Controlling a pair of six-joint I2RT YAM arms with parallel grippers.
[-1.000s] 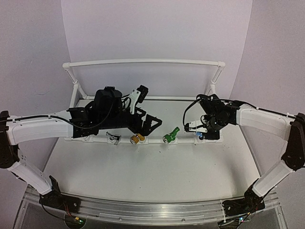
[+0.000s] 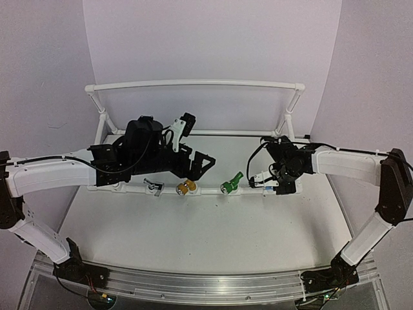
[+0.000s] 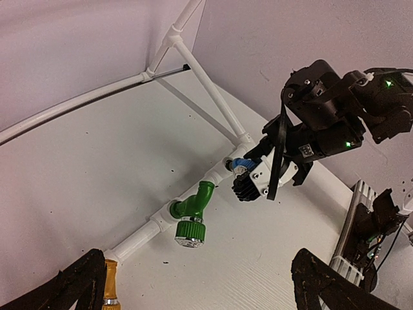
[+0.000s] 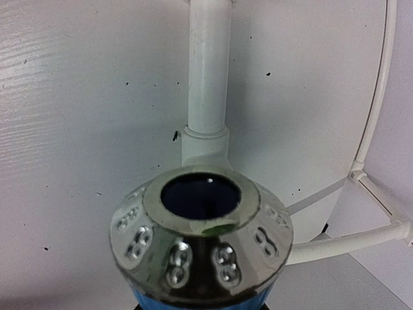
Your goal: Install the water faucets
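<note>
Along the white front pipe (image 2: 208,191) sit a silver faucet (image 2: 153,187), an orange faucet (image 2: 186,187) and a green faucet (image 2: 231,184). The green one (image 3: 193,208) points its ribbed outlet down in the left wrist view. At the pipe's right end is a blue faucet (image 3: 241,165). My right gripper is shut on it, with dark fingertips close against both sides of its blue body; its chrome outlet faces that camera. How the blue faucet joins the pipe is hidden. My left gripper hangs open and empty above the orange faucet.
A white pipe frame (image 2: 195,84) rises at the back of the white board. The board's front half (image 2: 200,236) is bare, up to a metal rail (image 2: 206,284). Grey walls close in both sides.
My right gripper has shifted slightly left and down around the blue faucet. The left arm has moved a few pixels left. The other faucets stand still.
</note>
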